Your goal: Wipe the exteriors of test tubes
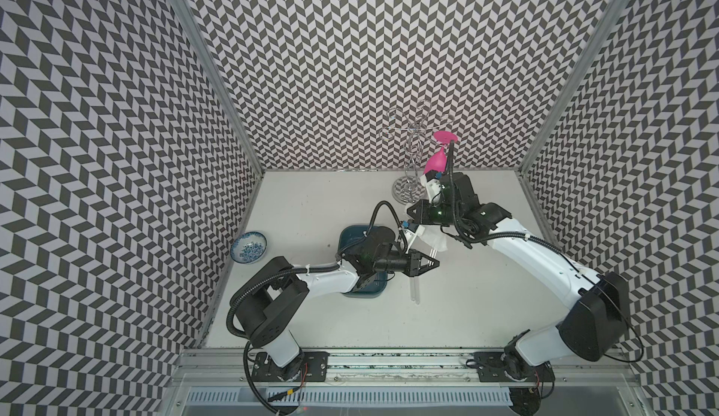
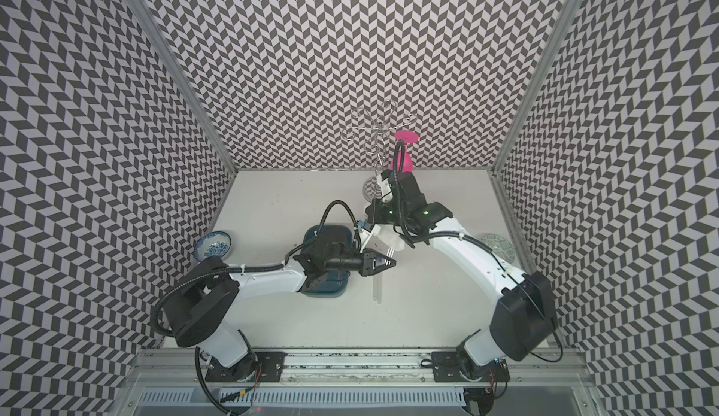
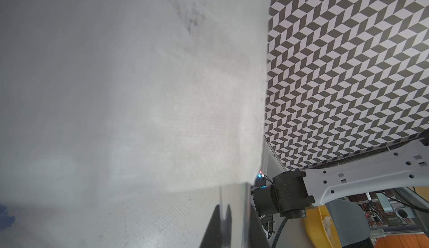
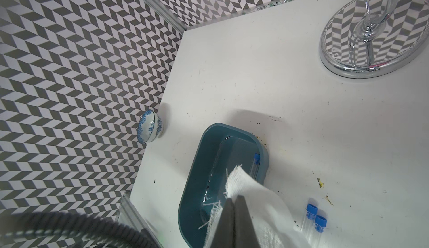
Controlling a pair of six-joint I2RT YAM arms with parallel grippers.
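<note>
A clear test tube (image 3: 234,219) is pinched upright between the fingers of my left gripper (image 1: 433,263), low in the left wrist view. Its far end disappears behind a white cloth (image 3: 156,127), which fills much of that view; whether they touch I cannot tell. My right gripper is shut on the cloth's frayed top edge, and the cloth hangs from it, above and beyond the left gripper. Two blue-capped tubes (image 4: 311,210) lie side by side on the table. One more blue-capped tube (image 4: 256,162) is inside the teal bin (image 4: 263,158).
A chrome stand (image 1: 409,190) rises at the back, with a pink object (image 1: 436,163) close to the right arm. Far left sits a blue-and-white bowl (image 1: 248,248); a pale green dish (image 2: 496,246) is at the right. The front of the table is mostly bare.
</note>
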